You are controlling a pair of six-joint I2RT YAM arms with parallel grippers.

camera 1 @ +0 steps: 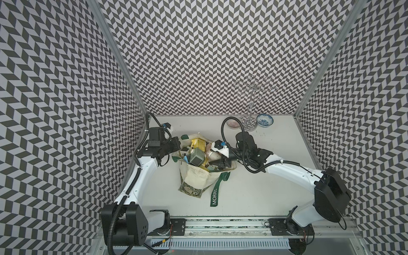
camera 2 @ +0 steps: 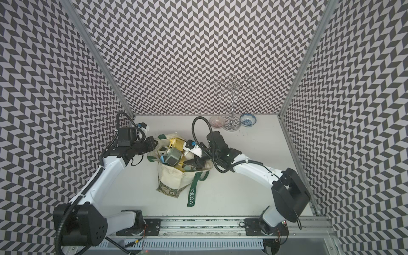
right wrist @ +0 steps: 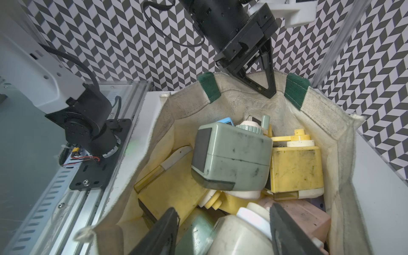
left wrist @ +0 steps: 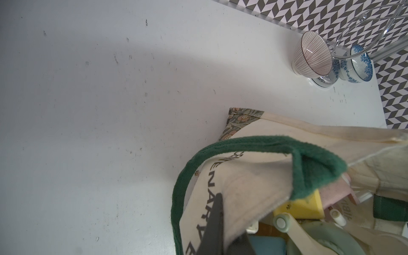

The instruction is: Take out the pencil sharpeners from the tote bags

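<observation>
The cream tote bag (camera 1: 196, 176) stands on the table, its mouth open and filled with pencil sharpeners. At its left rim my left gripper is shut on the bag's fabric, one finger outside and one inside. My right gripper reaches in from the right side, its fingers apart. Between its fingers lies the top of a cream sharpener (right wrist: 240, 238), with a gap showing on the left. Farther in rest a grey-green sharpener (right wrist: 233, 155), a yellow one (right wrist: 296, 170), another yellow one (right wrist: 172, 184) and a pink one (right wrist: 303, 216). Lower ones are hidden.
A clear stand (camera 1: 250, 108) rises at the back, between a pinkish bowl (camera 2: 216, 122) and a blue-patterned bowl (camera 2: 247, 119). One green strap (camera 1: 218, 191) trails over the table in front. Bare table (camera 1: 272, 191) lies on the right.
</observation>
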